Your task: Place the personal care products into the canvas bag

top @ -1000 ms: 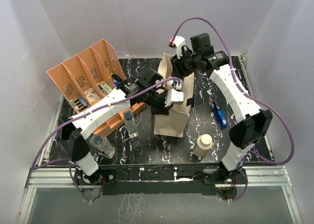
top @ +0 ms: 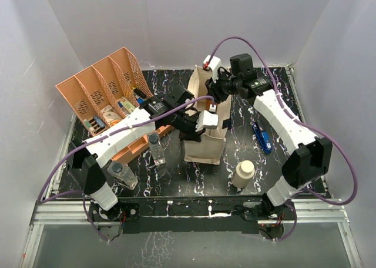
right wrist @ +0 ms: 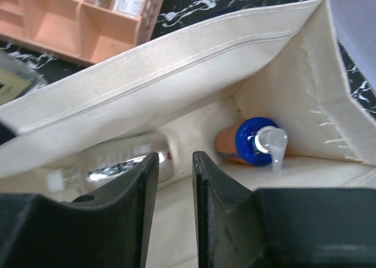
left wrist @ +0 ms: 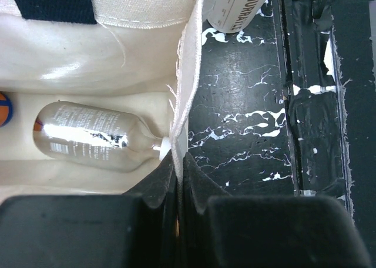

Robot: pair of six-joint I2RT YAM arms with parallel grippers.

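Observation:
The canvas bag [top: 205,150] stands open in the middle. Inside lie a clear bottle [left wrist: 94,133] and an orange bottle with a blue cap [right wrist: 235,141]. My left gripper [top: 191,133] is shut on the bag's near rim, which runs up between its fingers in the left wrist view. My right gripper hangs over the bag's far part, part open with a narrow gap and nothing seen between its fingers. A white bottle [top: 243,174] and two clear bottles [top: 156,150] [top: 122,174] stand outside the bag.
An orange compartment organiser [top: 94,86] with small items fills the back left. A blue object [top: 262,137] lies right of the bag. The table is clear between it and the white bottle.
My right gripper has shifted slightly over the bag. The left arm has barely moved.

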